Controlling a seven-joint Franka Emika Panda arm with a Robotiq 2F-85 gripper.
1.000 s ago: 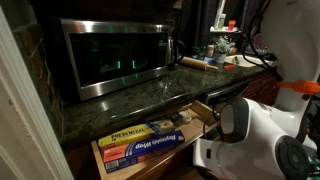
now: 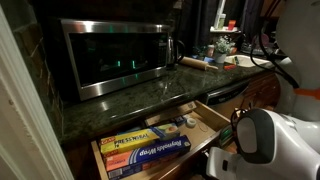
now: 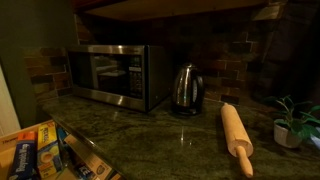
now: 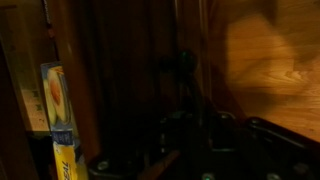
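Observation:
The wooden drawer (image 2: 99,160) stands open beneath the dark counter, with wrap boxes inside. A blue Reynolds Wrap box (image 2: 150,156) lies in front of a yellow box (image 2: 127,138). At the drawer's front, the white arm (image 2: 270,150) hides my gripper in exterior view 1. In the wrist view, my gripper is very dark against the drawer front (image 4: 130,50). It appears shut on the drawer handle (image 4: 187,62), though the contact itself is lost in shadow.
A microwave (image 2: 118,55), a kettle (image 3: 187,90), a rolling pin (image 3: 236,137) and a potted plant (image 3: 295,122) stand on the counter (image 3: 170,140). Bare wooden floor (image 4: 275,60) shows beyond the drawer front.
The drawer and its boxes have come slightly farther out from under the counter. The arm has moved outward along with it.

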